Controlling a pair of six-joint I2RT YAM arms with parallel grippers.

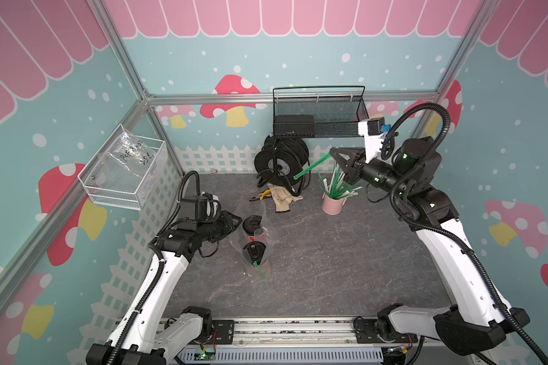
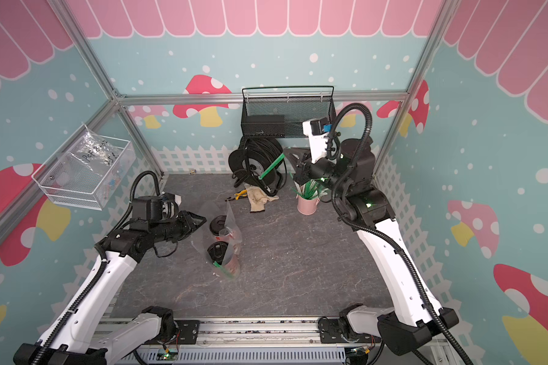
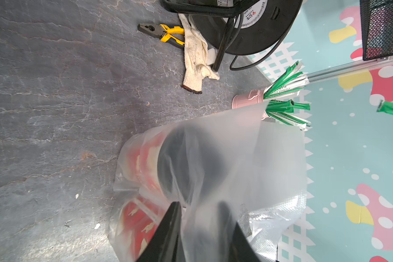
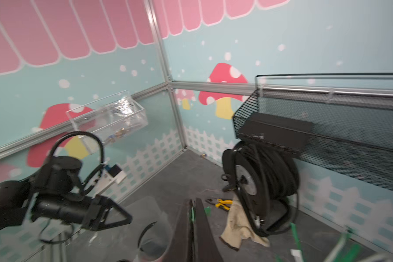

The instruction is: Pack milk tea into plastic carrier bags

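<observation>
Two cups with black lids, one lid (image 1: 252, 225) behind the other (image 1: 255, 251), stand inside a clear plastic bag (image 3: 266, 161) on the table. A bit of green (image 1: 256, 265) shows low in the bag. At the bag's left side is my left gripper (image 1: 235, 222), open; in its wrist view the film crosses around the fingers (image 3: 172, 227), and I cannot tell how much lies between them. High above the pink straw cup (image 1: 332, 205), my right gripper (image 1: 335, 153) is shut on a green-wrapped straw (image 1: 312, 166), which slants down to the left.
A black cable reel (image 1: 280, 160), a work glove (image 1: 282, 197) and yellow pliers (image 1: 261, 195) lie at the back. Above hangs a black mesh basket (image 1: 341, 112); a white wire basket (image 1: 112, 197) with plastic bags hangs left. The table's right half is clear except for the pink straw cup at the back.
</observation>
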